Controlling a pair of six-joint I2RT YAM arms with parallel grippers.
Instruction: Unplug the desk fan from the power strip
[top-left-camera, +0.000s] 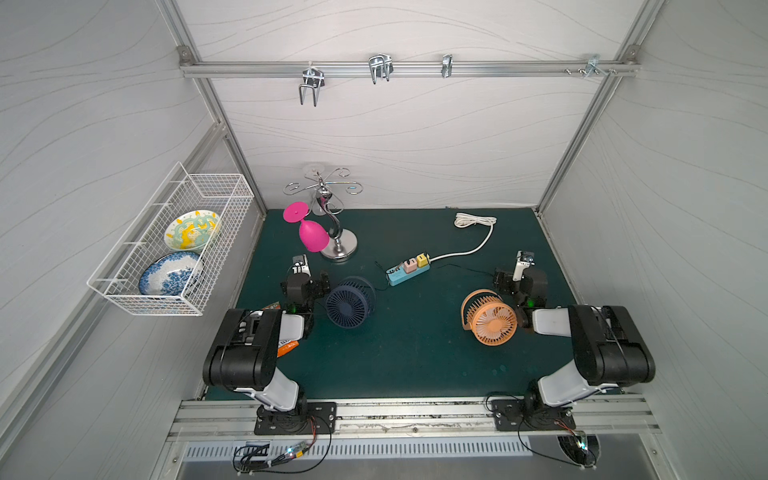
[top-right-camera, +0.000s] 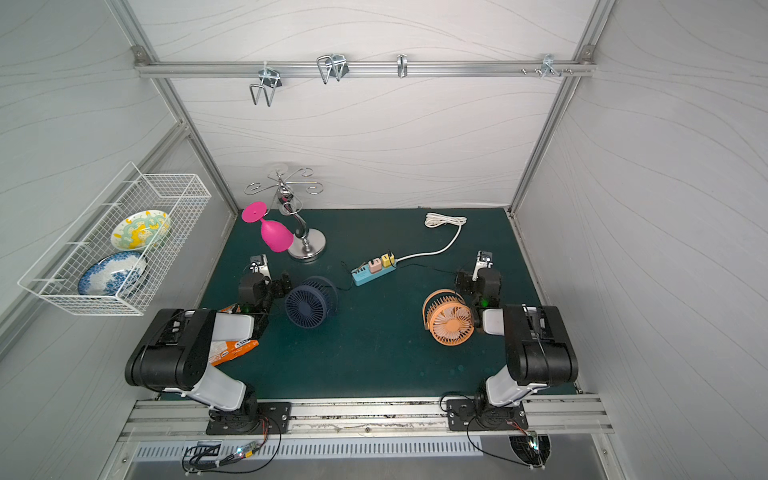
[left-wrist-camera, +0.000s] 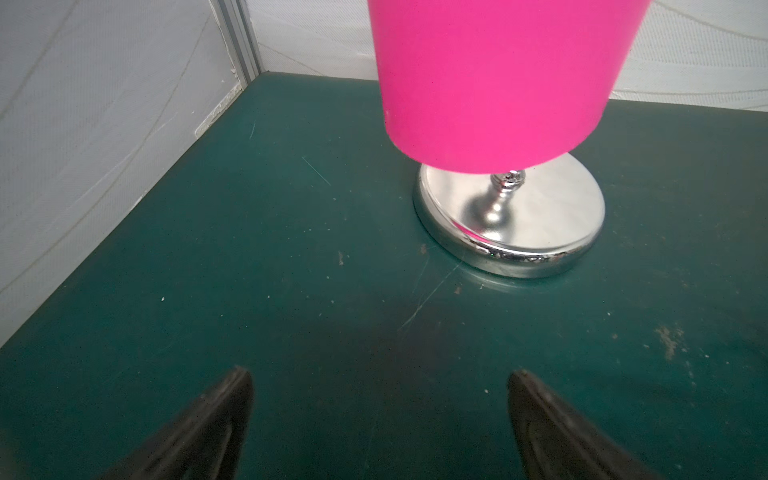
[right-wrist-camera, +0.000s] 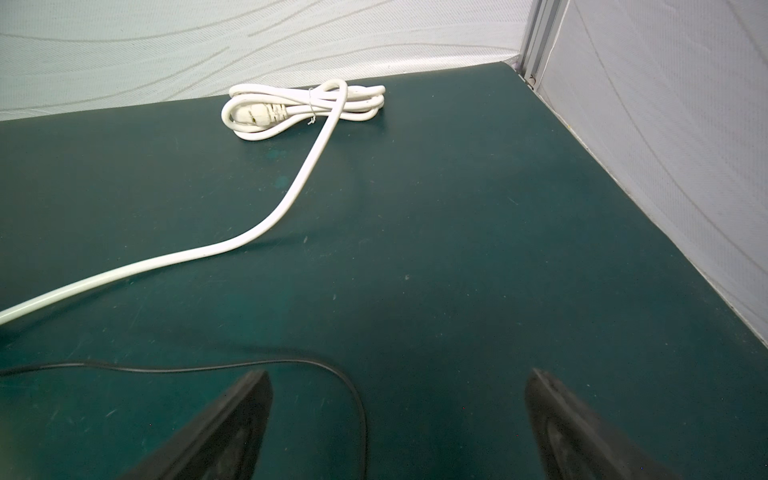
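The blue power strip (top-left-camera: 408, 274) lies mid-table, with a pink plug (top-left-camera: 410, 265) and a yellow plug (top-left-camera: 422, 260) on its right half. A dark blue desk fan (top-left-camera: 349, 305) stands left of it, an orange desk fan (top-left-camera: 491, 321) to the right and nearer the front. Thin dark cords run near the strip on both sides. My left gripper is open and empty, to the left of the blue fan. Behind the orange fan, my right gripper is likewise open, a black cord (right-wrist-camera: 304, 361) passing across the table in its view.
A chrome stand (top-left-camera: 339, 245) holding a pink goblet (left-wrist-camera: 504, 80) is at the back left. The strip's white cable (right-wrist-camera: 272, 216) leads to a coil at the back right. A wire basket (top-left-camera: 160, 308) with bowls hangs left; an orange packet (top-right-camera: 233, 350) lies under the left arm. The front middle is clear.
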